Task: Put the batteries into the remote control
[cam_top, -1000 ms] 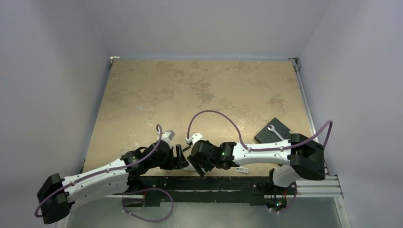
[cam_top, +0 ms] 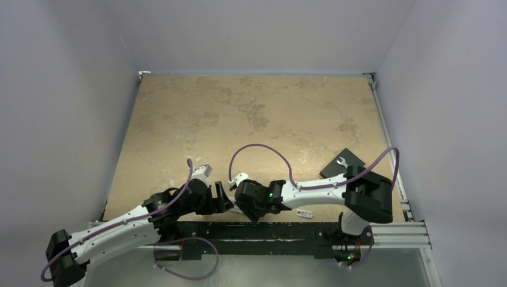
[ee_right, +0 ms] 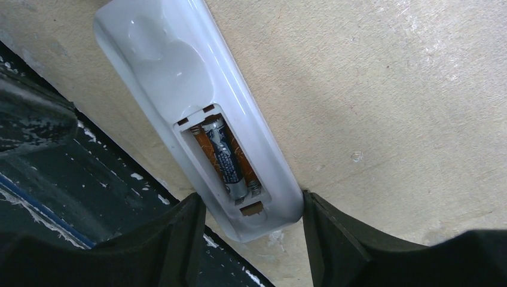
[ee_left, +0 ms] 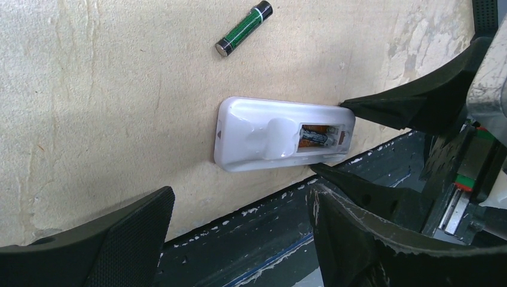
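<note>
The white remote (ee_left: 257,137) lies near the table's front edge, its compartment open with a battery (ee_right: 224,158) inside. A loose green-and-black battery (ee_left: 244,28) lies apart from it in the left wrist view. My right gripper straddles the remote's compartment end, fingertips at both sides; whether it grips is unclear. My left gripper stands part open beside the remote, nothing visible between its fingers. In the top view both arms' heads mostly hide the remote.
A dark block (cam_top: 332,167) with a wrench (cam_top: 341,162) sits at the right, and a small white object (cam_top: 304,214) near the front edge. The back of the table is clear. The dark front edge (cam_top: 263,239) runs close below the remote.
Both arms have shifted slightly left in the top view, the right arm more at its elbow. The right gripper has come a little further over the remote.
</note>
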